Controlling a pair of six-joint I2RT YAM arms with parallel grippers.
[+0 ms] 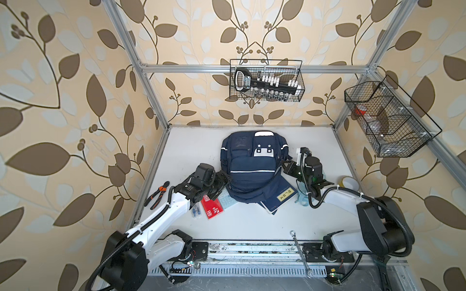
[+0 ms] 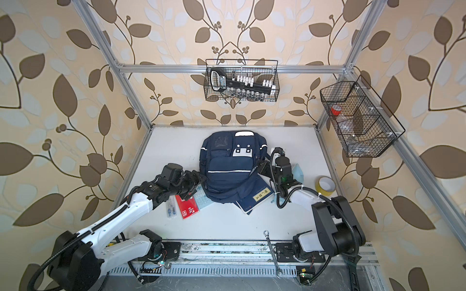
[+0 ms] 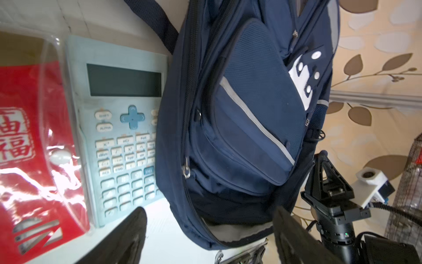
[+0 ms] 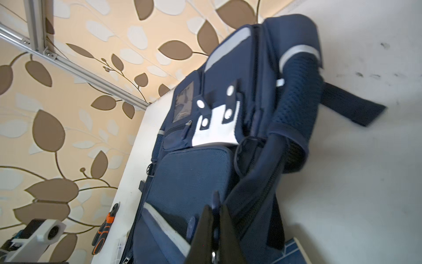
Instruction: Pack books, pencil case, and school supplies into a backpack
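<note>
The navy backpack lies on its back on the table, its open lower end sagging toward the front. My left gripper stands open at its left side, nothing between its fingers. At the right side, my right gripper is shut, with a bit of dark blue backpack fabric showing between its fingertips. The light-blue calculator and a red packet in clear plastic lie left of the bag. Navy books are partly covered by the bag's lower right edge. A light-blue item is partly hidden by the right arm.
Orange-handled pliers lie at the left edge and a yellow tape roll at the right. A small clear packet is beside the red one. Wire baskets hang above. A long silver wrench lies across the front table strip.
</note>
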